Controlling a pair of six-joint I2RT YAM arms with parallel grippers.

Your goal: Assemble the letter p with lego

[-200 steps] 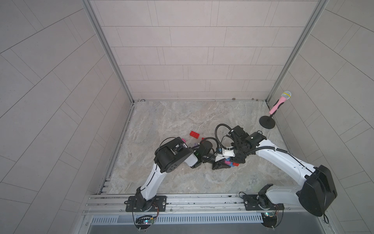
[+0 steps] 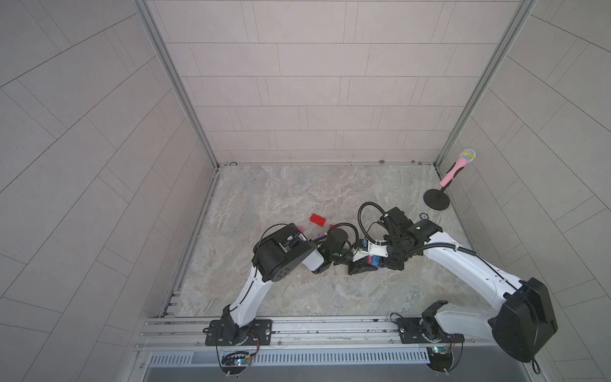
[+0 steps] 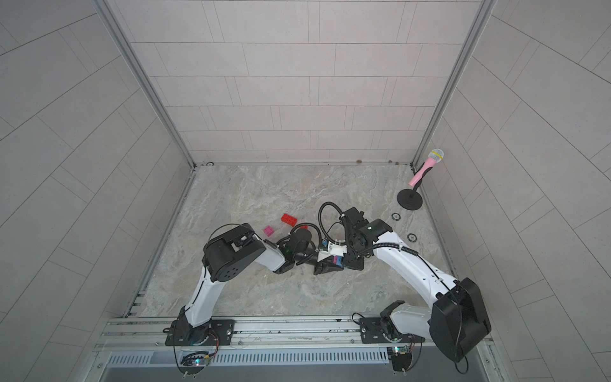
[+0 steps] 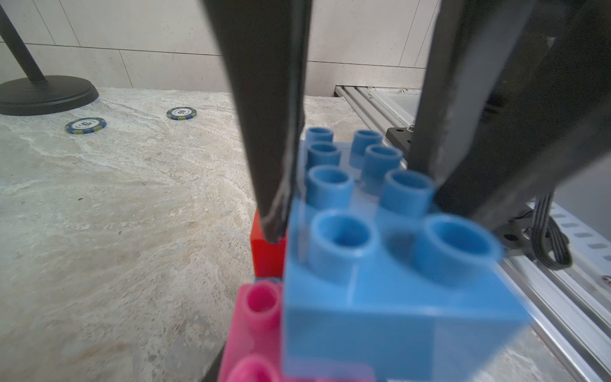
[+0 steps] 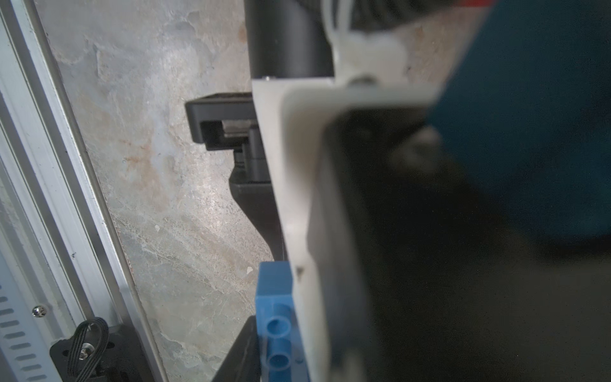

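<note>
A large light-blue brick (image 4: 394, 305), studs up, fills the middle of the left wrist view. My right gripper is shut on it, one dark finger (image 4: 270, 159) on each side. Below and to its left shows a pink brick (image 4: 245, 337), with a red brick (image 4: 266, 254) farther along; how firmly the blue one seats on them cannot be told. My left gripper (image 2: 367, 262) is shut on the pink brick, its fingers mostly hidden. The right wrist view shows the blue brick's end (image 5: 275, 280) past a blurred white and black part.
A loose red brick (image 3: 288, 219) and pink brick (image 3: 268, 230) lie behind the left arm. The microphone stand (image 2: 436, 199) is at back right, with poker chips (image 4: 86, 125) nearby. Both grippers crowd together; the back of the table is open.
The right gripper shifted slightly right. Red bricks seen below it earlier are now covered from above. The left arm stays nearly still.
</note>
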